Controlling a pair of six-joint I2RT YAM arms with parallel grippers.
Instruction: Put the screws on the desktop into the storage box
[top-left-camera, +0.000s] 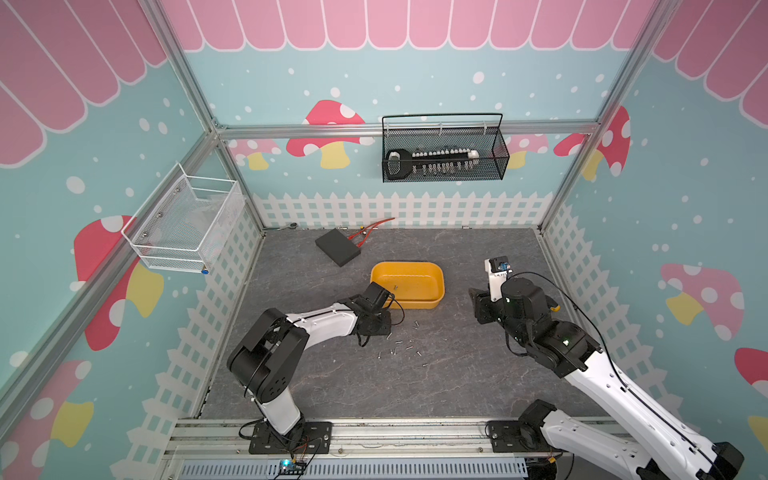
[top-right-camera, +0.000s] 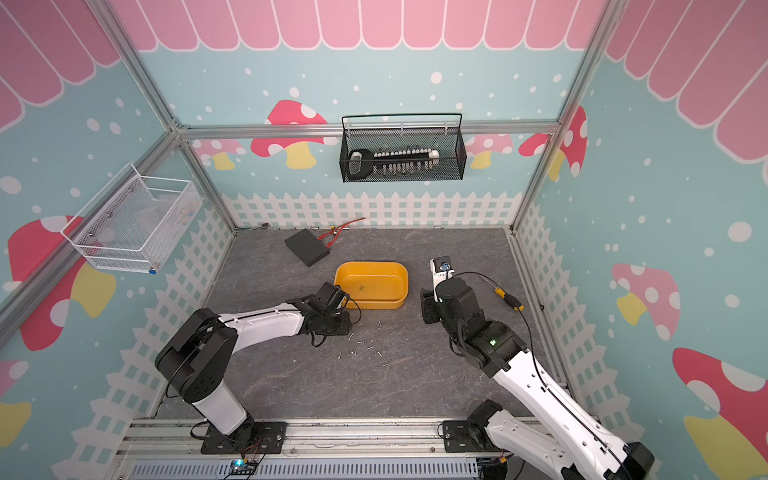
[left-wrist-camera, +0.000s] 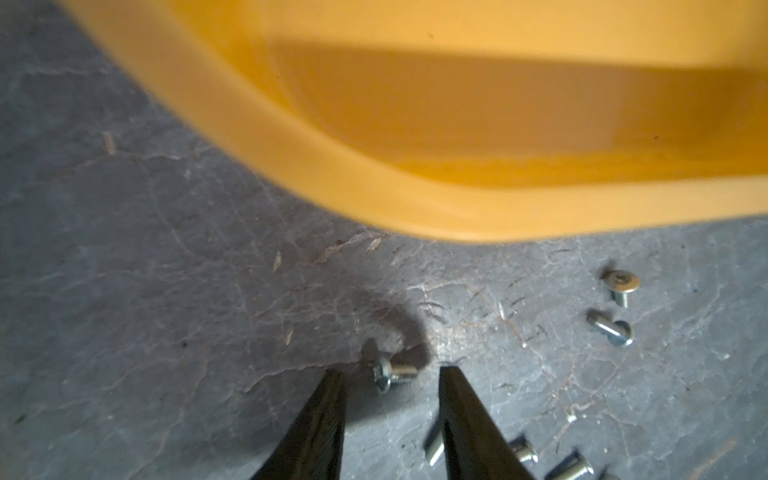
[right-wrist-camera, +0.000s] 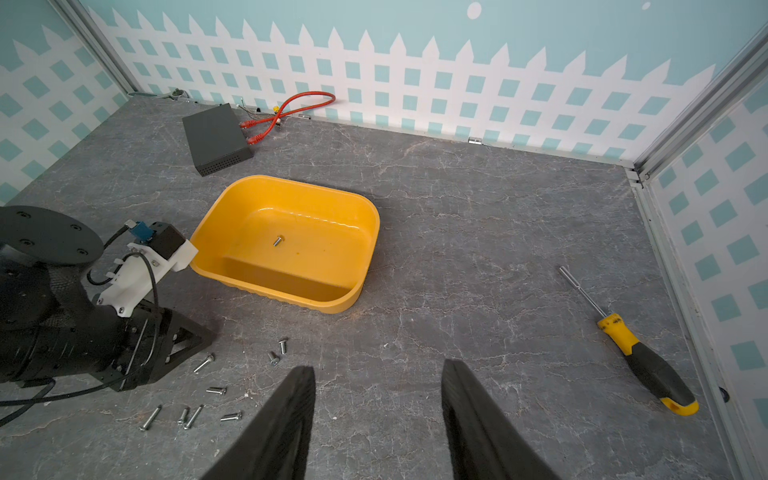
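The orange storage box (right-wrist-camera: 320, 264) sits mid-table with one screw (right-wrist-camera: 278, 240) inside. Loose screws (right-wrist-camera: 216, 390) lie in front of it. My left gripper is low at the box's near left corner, open, its fingertips either side of a small screw (left-wrist-camera: 384, 373) on the table. Several more screws (left-wrist-camera: 621, 281) lie to its right in the left wrist view. My right gripper is open over the right side, nothing between its fingers.
A screwdriver (right-wrist-camera: 648, 368) lies by the right wall. A dark grey device (right-wrist-camera: 216, 144) with red cables is at the back left. Bare table is clear right of the box. Wire baskets (top-left-camera: 444, 172) hang on the walls.
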